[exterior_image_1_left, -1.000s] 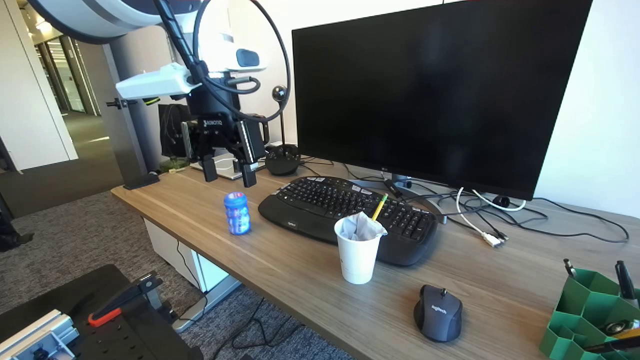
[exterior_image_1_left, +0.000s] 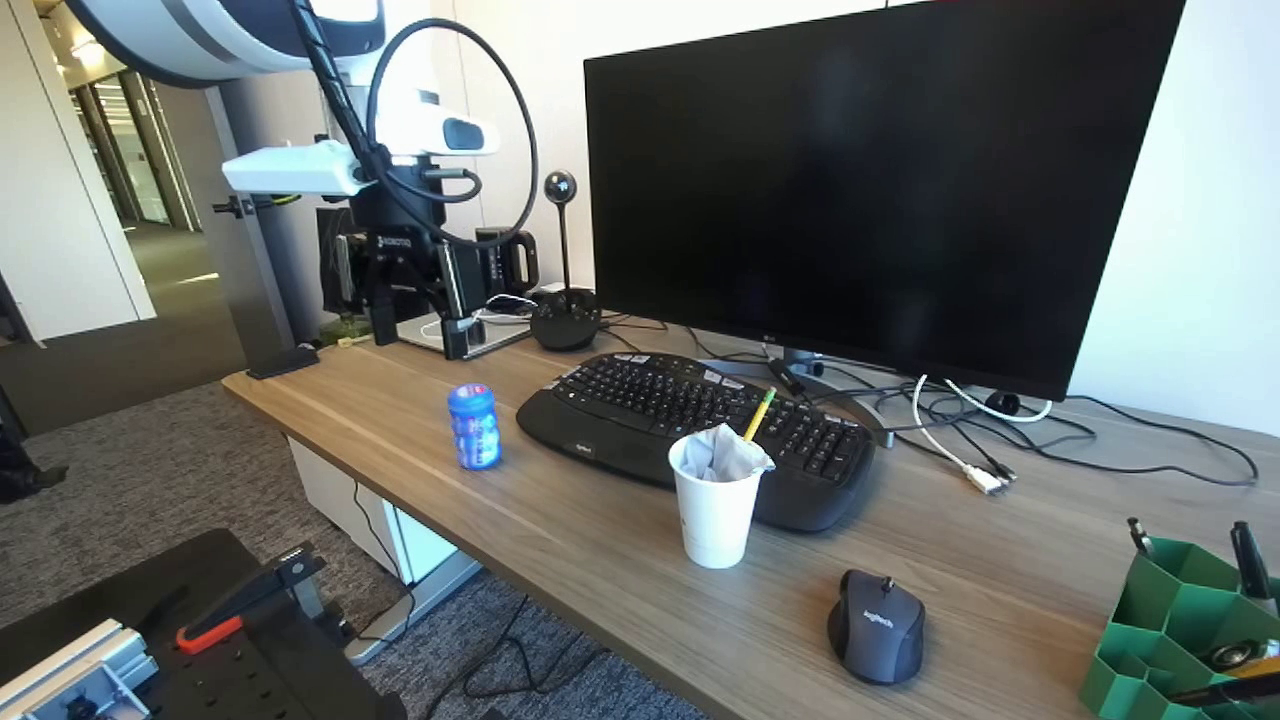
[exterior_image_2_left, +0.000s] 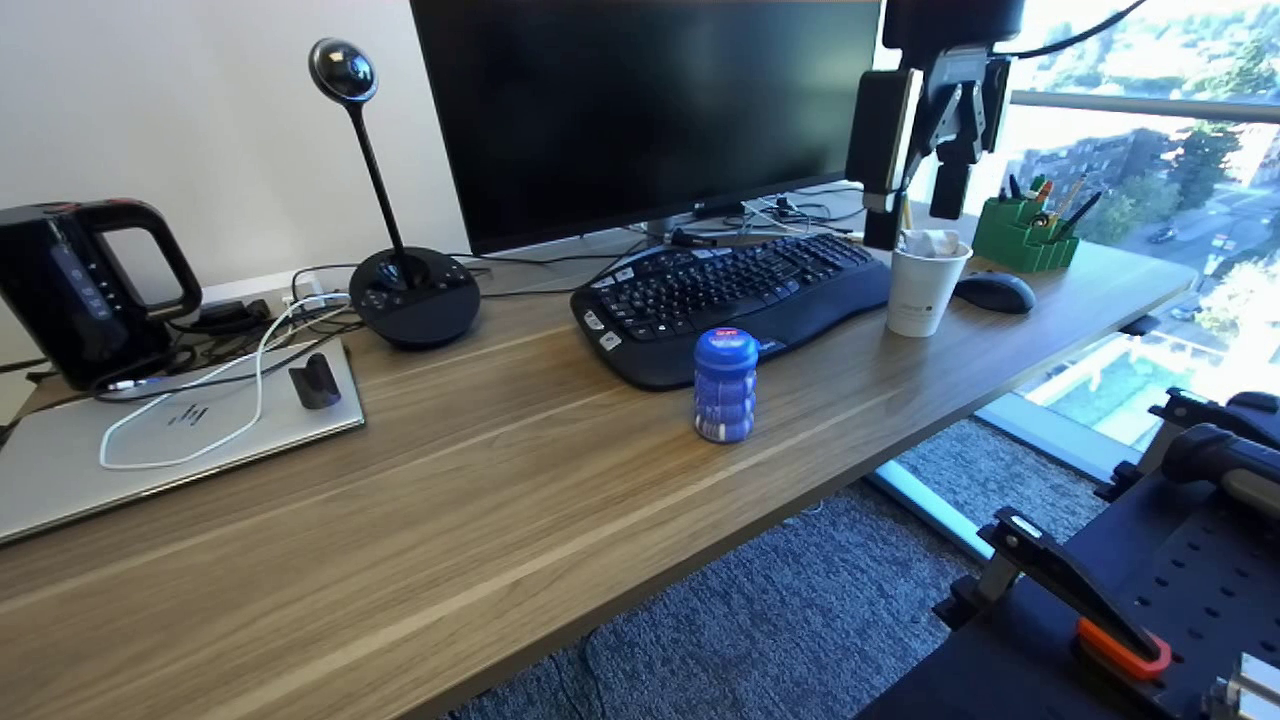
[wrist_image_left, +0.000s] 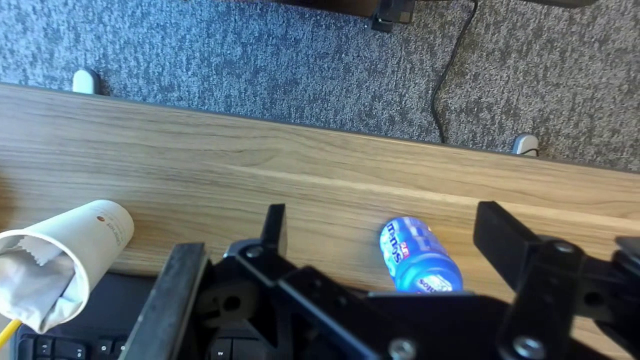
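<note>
A blue Mentos bottle (exterior_image_1_left: 475, 430) stands upright on the wooden desk (exterior_image_2_left: 480, 504), left of the keyboard's front in exterior view 1. My gripper (exterior_image_1_left: 419, 332) is open above the desk, apart from the bottle, with nothing held. From the wrist, the bottle (wrist_image_left: 418, 255) appears below the gap between the spread fingers, nearer the middle than the right finger; part of its cap end is covered by the gripper body. A white paper cup (exterior_image_1_left: 715, 510) with crumpled paper and a yellow pencil (exterior_image_1_left: 758, 414) in it stands by the keyboard's front edge.
A black keyboard (exterior_image_1_left: 708, 426) lies before the large monitor (exterior_image_1_left: 864, 192). The mouse (exterior_image_1_left: 879, 630) and green pen holder (exterior_image_1_left: 1170, 624) are at the right. A kettle (exterior_image_2_left: 90, 288), webcam stand (exterior_image_2_left: 414, 300) and laptop (exterior_image_2_left: 192, 420) occupy the far end. Bare desk surrounds the bottle.
In exterior view 1, my gripper has shifted left and slightly up, hanging straighter than before. It remains open. The bottle and cup have not moved.
</note>
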